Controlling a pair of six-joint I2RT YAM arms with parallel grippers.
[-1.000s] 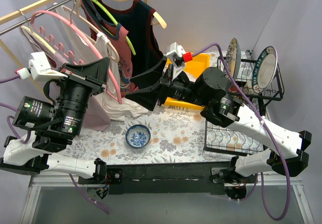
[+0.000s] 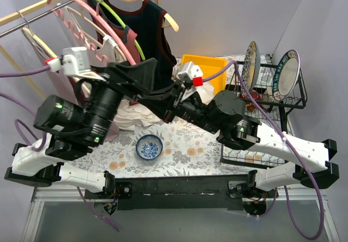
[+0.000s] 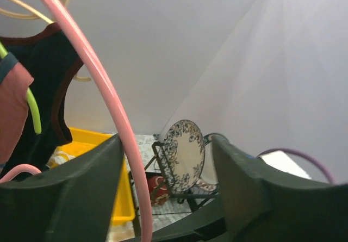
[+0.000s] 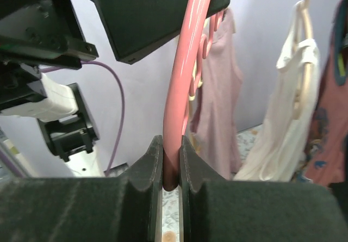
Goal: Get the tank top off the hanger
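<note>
The pink hanger (image 2: 99, 18) sweeps from the rod towards my grippers; its visible arm is bare of cloth. My right gripper is shut on the hanger's lower end. My left gripper is part open, its blurred fingers (image 3: 89, 182) either side of the hanger arm, with gaps showing on both sides. Behind, a dark green tank top (image 2: 140, 27) with maroon trim hangs on a beige hanger, and a dusty pink top (image 3: 15, 100) on a lime green one. A white top (image 4: 285, 106) hangs on a wooden hanger. Which top is meant, I cannot tell.
White cloth (image 2: 133, 118) lies on the flowered table near a blue bowl (image 2: 149, 147). A yellow bin (image 2: 204, 62) stands behind, and a black dish rack (image 2: 296, 98) with plates is at right. Both arms cross close together above the table.
My left gripper has swung right and is blurred. The pink hanger has shifted right and up. My right gripper has moved to the hanger's end.
</note>
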